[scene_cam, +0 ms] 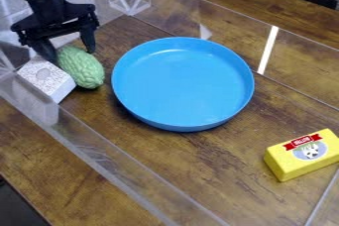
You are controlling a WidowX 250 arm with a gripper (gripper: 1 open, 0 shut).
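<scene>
My black gripper (56,34) is at the upper left, its fingers open, just above a green, textured oblong object (82,67) and a white patterned block (47,81) that lie side by side against the clear wall. Whether the fingers touch the green object cannot be told. A large blue plate (183,83) occupies the middle. A yellow box with a red label (302,155) lies at the right.
Clear plastic walls border the wooden work surface (172,170) on the left, back and right. Bare wood is free below the plate and between it and the yellow box.
</scene>
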